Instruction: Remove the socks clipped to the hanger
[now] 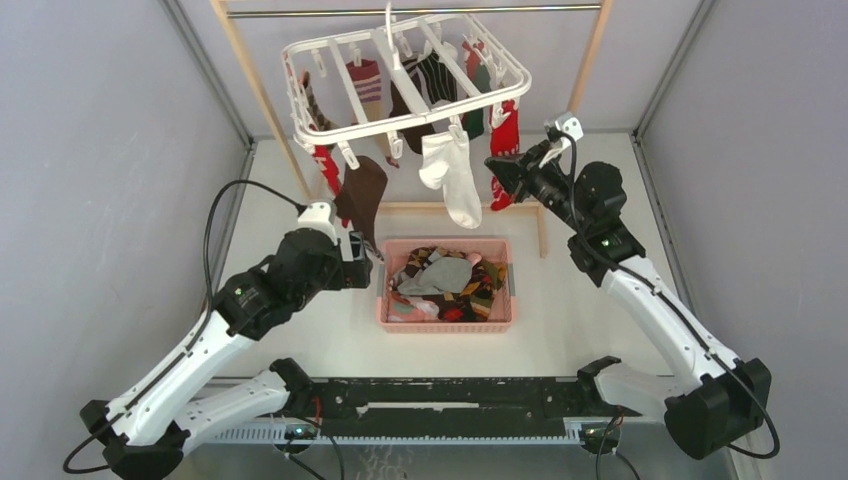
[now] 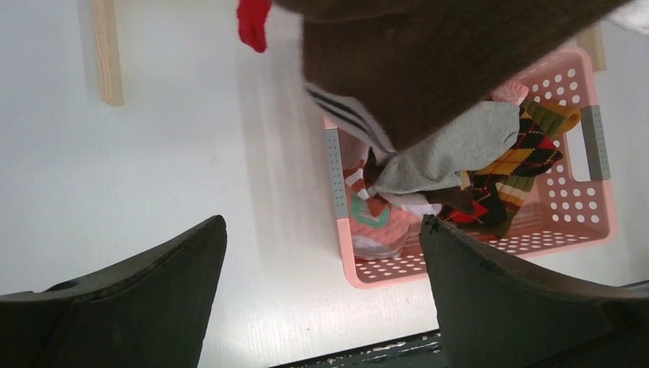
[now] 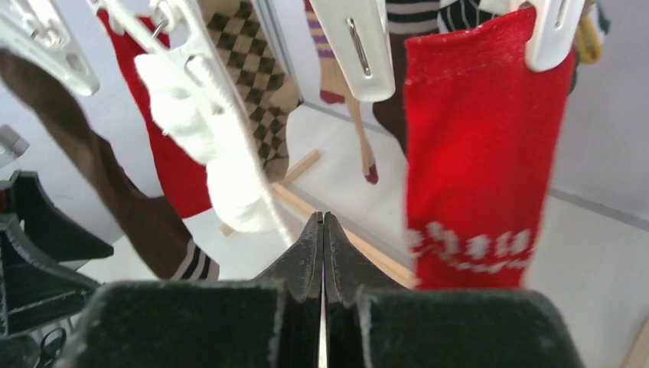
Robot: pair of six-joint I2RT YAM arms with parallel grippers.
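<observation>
On the white clip hanger (image 1: 349, 133) hang several socks. Clipped at its right front, the red patterned sock (image 3: 481, 146) hangs just behind my right gripper's fingertips, outside the fingers. That gripper is shut with nothing between its tips. The white sock (image 1: 458, 178) hangs at the front, and a brown sock (image 1: 361, 195) at the front left. My left gripper is open below the brown sock, its fingers (image 2: 145, 284) wide apart and empty. Further back are a checked sock (image 3: 251, 73) and a green one (image 1: 475, 118).
A pink basket (image 1: 447, 327) on the white floor holds a pile of socks. Wooden rack posts (image 1: 590, 55) and a metal rail (image 1: 420, 13) surround the hanger. The floor left and right of the basket is clear.
</observation>
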